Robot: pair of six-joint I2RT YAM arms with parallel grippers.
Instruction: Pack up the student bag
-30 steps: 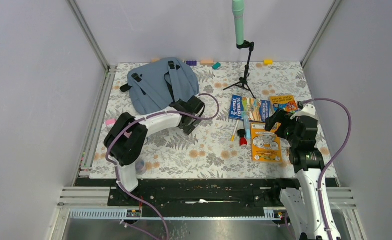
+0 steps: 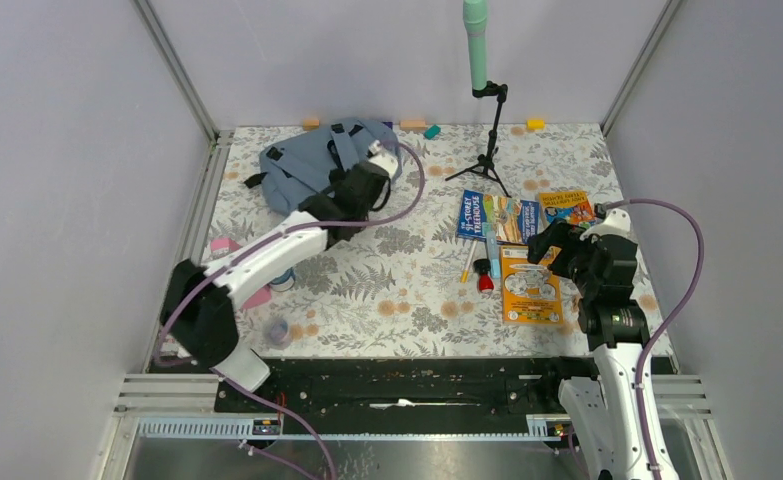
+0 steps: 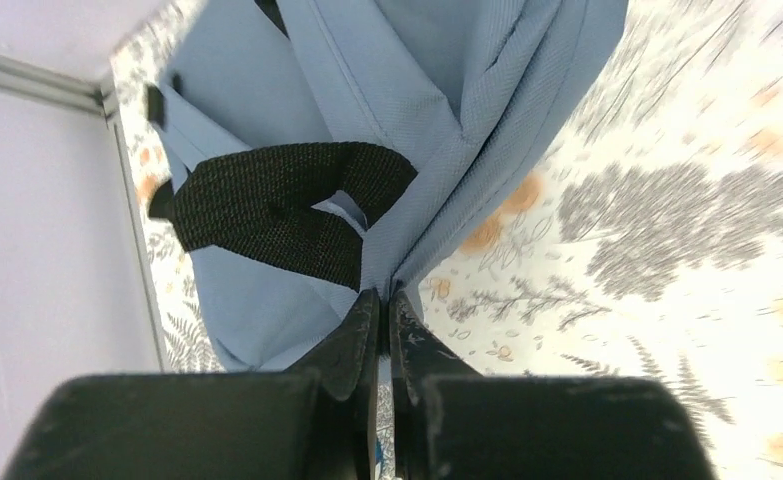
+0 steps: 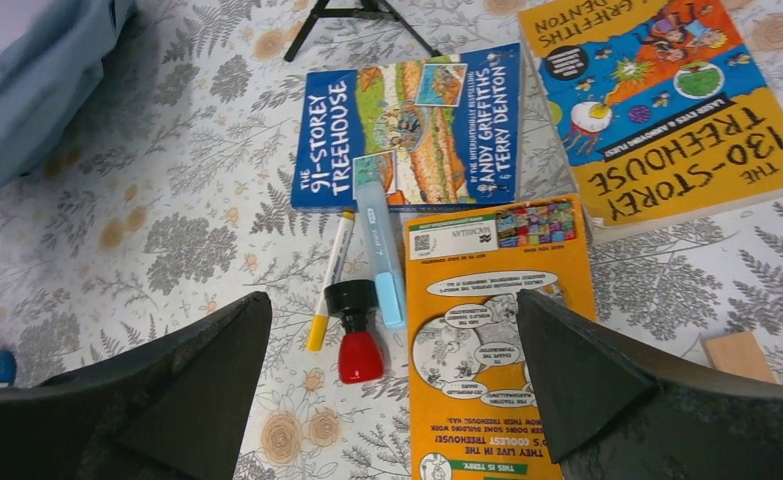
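The blue-grey bag (image 2: 302, 165) lies at the back left of the table, its near right corner raised. In the left wrist view my left gripper is shut on a fold of the bag's cloth (image 3: 437, 190), beside a black strap (image 3: 277, 200). My right gripper stands open above the orange book (image 4: 497, 340), nothing between its fingers. Close by lie the 91-Storey book (image 4: 417, 130), the 130-Storey book (image 4: 667, 110), a yellow-and-white marker (image 4: 332, 280), a light blue pen (image 4: 379, 250) and a red-and-black bottle (image 4: 359, 335).
A black tripod (image 2: 489, 155) carrying a green tube (image 2: 475, 45) stands at the back. Several small blocks line the back edge, one of them yellow (image 2: 535, 124). A blue container (image 2: 283, 280) sits below the left arm. Mid-table is clear.
My left gripper has shut on the bag's corner and moved up and back, lifting that cloth. The right gripper's view has shifted slightly, and it stays open.
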